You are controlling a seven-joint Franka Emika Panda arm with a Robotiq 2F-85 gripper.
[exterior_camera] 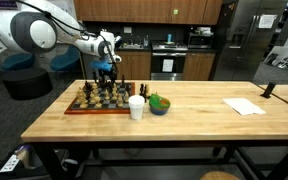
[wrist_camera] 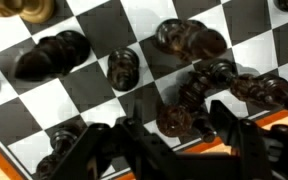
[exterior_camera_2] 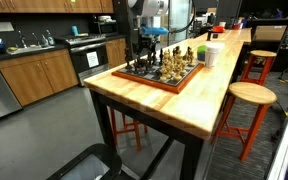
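A chessboard [exterior_camera_2: 189,80] with a reddish-brown border lies on the wooden table, bearing light and dark pieces. My gripper hangs low over the dark pieces near one edge of the board, its fingers part open. In the wrist view a dark chess piece [wrist_camera: 174,120] shows at the fingertips; whether the fingers touch it cannot be made out. More dark pieces stand close by, among them a dark piece [wrist_camera: 124,69] and a larger one [wrist_camera: 189,39]. A light piece [wrist_camera: 36,12] is at the upper left. Exterior view 1 shows the arm [exterior_camera: 106,47] reaching over the board's back.
Right of the board stand a white cup [exterior_camera: 136,107] and a bowl with green contents [exterior_camera: 158,104]. White paper [exterior_camera: 244,106] lies farther right. Much of the table's right side [exterior_camera: 214,125] is clear. Neighbouring chess pieces crowd the gripper closely.
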